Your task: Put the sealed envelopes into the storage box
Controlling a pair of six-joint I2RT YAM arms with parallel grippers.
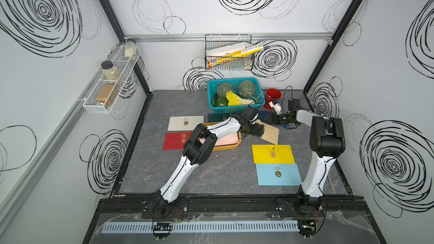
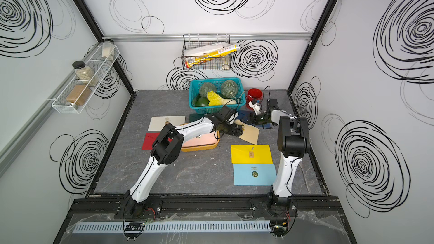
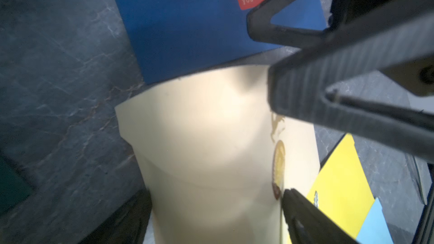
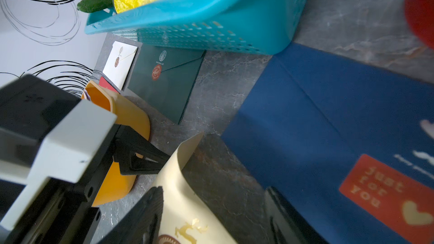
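Note:
The orange storage box [image 1: 231,146] stands under the left arm, with something pale pink lying in it. A cream envelope [image 3: 212,122] bows upward between the fingers of my left gripper, whose fingers stand open wide. In the right wrist view, its curled edge [image 4: 183,167] rises beside a left gripper finger. My right gripper is partly open, with nothing gripped, over the gap between the cream envelope and the navy blue envelope [image 4: 303,122]. Yellow [image 1: 273,150] and light blue [image 1: 266,174] envelopes lie at front right; white [image 1: 176,123], red [image 1: 171,140] and dark green [image 4: 174,76] ones lie left or behind.
A teal basket [image 1: 212,104] of vegetables stands behind the envelopes, with a red mug [image 1: 273,94] to its right. Bare table [image 1: 217,171] stretches across the front middle. Shelves hang on the left and back walls.

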